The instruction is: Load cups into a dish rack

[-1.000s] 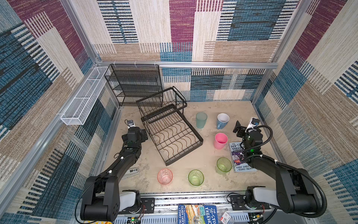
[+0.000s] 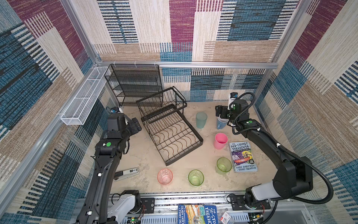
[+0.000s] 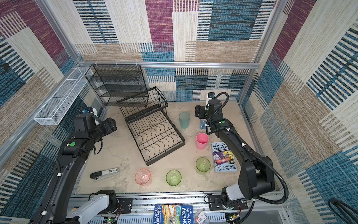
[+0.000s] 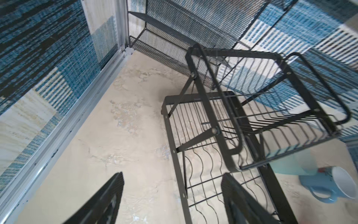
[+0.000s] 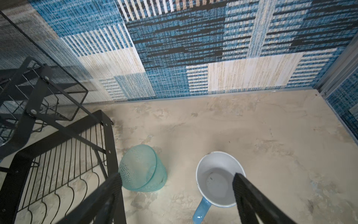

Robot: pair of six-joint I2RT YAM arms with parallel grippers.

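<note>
The black wire dish rack (image 2: 172, 132) stands empty, left of the table's middle. Right of it and in front of it are a teal cup (image 2: 201, 120), a blue mug (image 5: 218, 183), a pink cup (image 2: 220, 140), two green cups (image 2: 196, 178) (image 2: 223, 165) and a clear pinkish cup (image 2: 164, 176). Above the blue mug and teal cup hovers my right gripper, open and empty; the mug lies partly behind one finger in the right wrist view. My left gripper is on the rack's left side, fingers apart, nothing between them.
A book (image 2: 243, 156) lies at the right. A black mesh shelf (image 2: 136, 84) stands behind the rack, and a white wire basket (image 2: 85, 95) hangs on the left wall. A stapler (image 3: 104, 174) lies at the front left. Bare table surrounds the cups.
My right gripper has moved left and toward the back, over the blue mug. My left gripper has shifted left and turned toward the rack. Cups and rack have not moved.
</note>
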